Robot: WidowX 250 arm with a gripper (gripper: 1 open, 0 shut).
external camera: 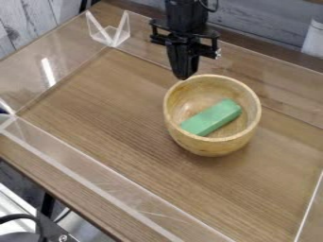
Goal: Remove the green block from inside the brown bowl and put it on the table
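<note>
The green block (212,118) lies inside the brown bowl (184,138), tilted along the bowl's floor toward its lower left side. Just beyond the bowl's far rim hangs my black gripper (186,74), pointing down, with its tips above and slightly left of the bowl. The block is apart from the gripper. Its fingers look dark and close together, and their gap is too small to make out.
A white angular holder (110,30) stands at the back left. At the back right is a white cylinder (314,38). The wooden table (94,113) is bare left of the bowl and in front of it. Cables show at the lower left corner.
</note>
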